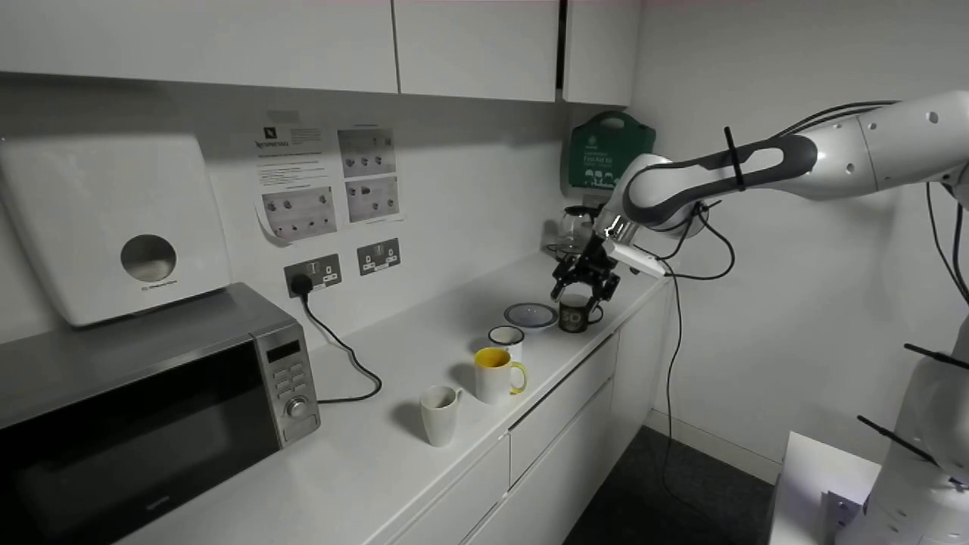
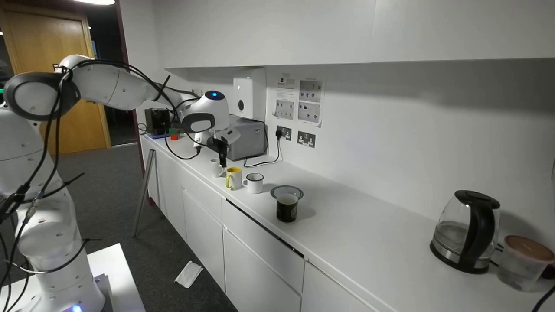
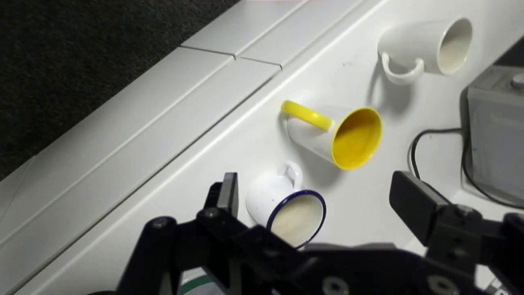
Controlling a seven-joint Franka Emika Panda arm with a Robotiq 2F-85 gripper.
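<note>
My gripper is open, with nothing between its fingers. In the wrist view a white mug with a blue rim (image 3: pixel 260 197) shows beyond the fingertips, past the gap. Farther off are a white mug with yellow inside and handle (image 3: pixel 314 133) and a plain white mug (image 3: pixel 410 44). Exterior view 1 has the gripper (image 1: pixel 577 292) tilted, overlapping a dark mug (image 1: pixel 573 319); whether it touches is not clear there. From the other side, the dark mug (image 2: pixel 286 209) stands upright and apart from the gripper.
A shallow bowl (image 1: pixel 531 314) lies near the dark mug. A microwave (image 1: pixel 145 363) stands at one end of the counter, a glass kettle (image 2: pixel 458 231) towards the other. The counter between bowl and kettle (image 2: pixel 359 229) is clear. Wall cabinets (image 1: pixel 472 45) hang above.
</note>
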